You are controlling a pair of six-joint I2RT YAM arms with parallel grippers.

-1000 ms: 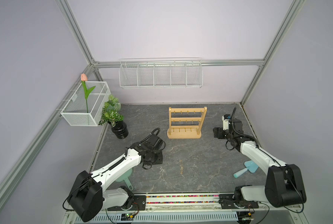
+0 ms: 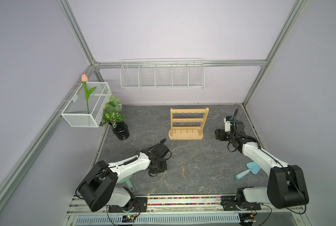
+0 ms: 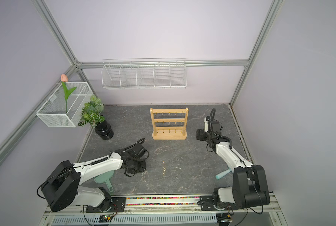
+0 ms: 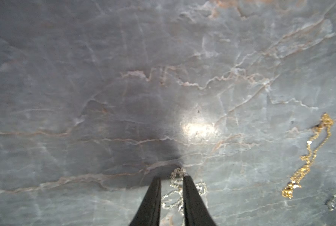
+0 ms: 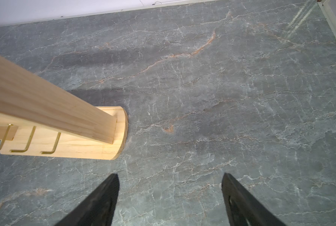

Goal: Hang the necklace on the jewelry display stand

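A silver chain necklace (image 4: pixel 177 174) lies on the grey counter at the fingertips of my left gripper, whose fingers stand a narrow gap apart; whether they touch it I cannot tell. A gold necklace (image 4: pixel 303 167) and another silver chain (image 4: pixel 335 192) lie to its right. The wooden display stand (image 2: pixel 186 134), with rows of hooks, stands at the back centre. My right gripper is open with nothing between its fingers, right of the stand.
A potted plant (image 2: pixel 121 131) stands at back left below a white wire basket (image 2: pixel 81 119). A teal scoop (image 2: pixel 254 168) lies front right, and a teal dustpan (image 3: pixel 103 178) front left under the left arm. The middle back counter has the wooden display stand on it.
My left gripper has moved toward the front and slightly right, down over the silver necklace. The right arm is almost unchanged.
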